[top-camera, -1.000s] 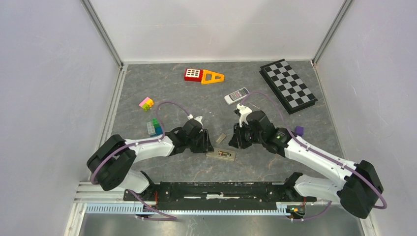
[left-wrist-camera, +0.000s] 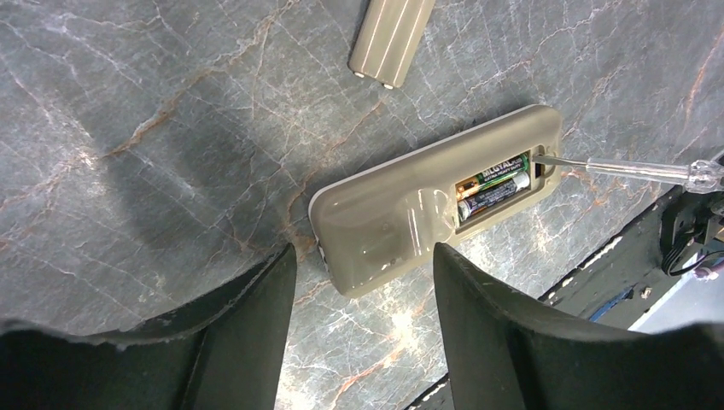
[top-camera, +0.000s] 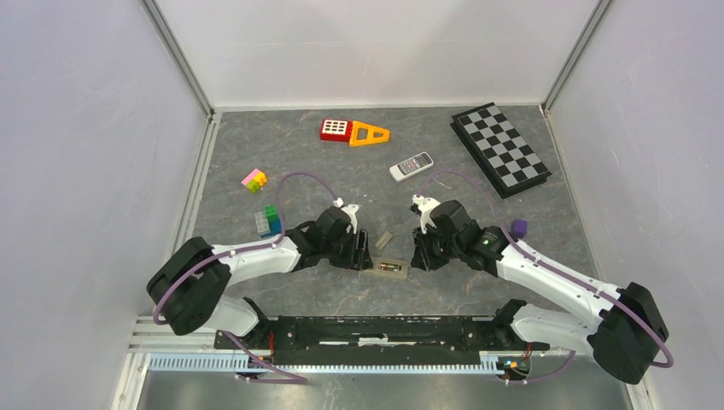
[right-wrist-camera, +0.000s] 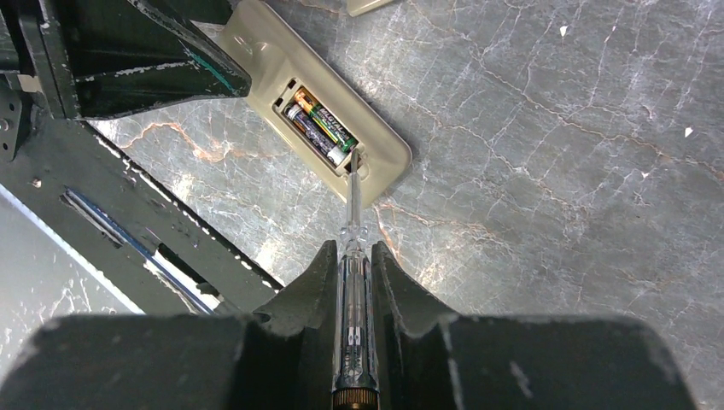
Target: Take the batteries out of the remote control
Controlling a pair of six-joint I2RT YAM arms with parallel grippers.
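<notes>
The beige remote control (left-wrist-camera: 380,218) lies back side up, its battery compartment uncovered. In it sit a green-and-gold battery (left-wrist-camera: 495,174) and a dark battery (left-wrist-camera: 497,195), side by side. My left gripper is open over the end of the remote away from the compartment, a finger to either side; whether they touch it I cannot tell. My right gripper is shut on a clear-handled screwdriver (right-wrist-camera: 353,278). Its metal tip reaches into the compartment's outer end, by the end of the green-and-gold battery. The detached battery cover (left-wrist-camera: 393,38) lies apart, beyond the remote.
A white remote (top-camera: 411,166), a red-and-yellow toy (top-camera: 354,132) and a checkered board (top-camera: 500,149) lie farther back. Coloured blocks (top-camera: 268,222) are at left, a purple block (top-camera: 519,228) at right. A black rail (top-camera: 384,333) runs along the front edge.
The right gripper has moved toward the front and slightly right, to the remote's right end. My left gripper has shifted slightly right at the other end. The remote stays in about the same place.
</notes>
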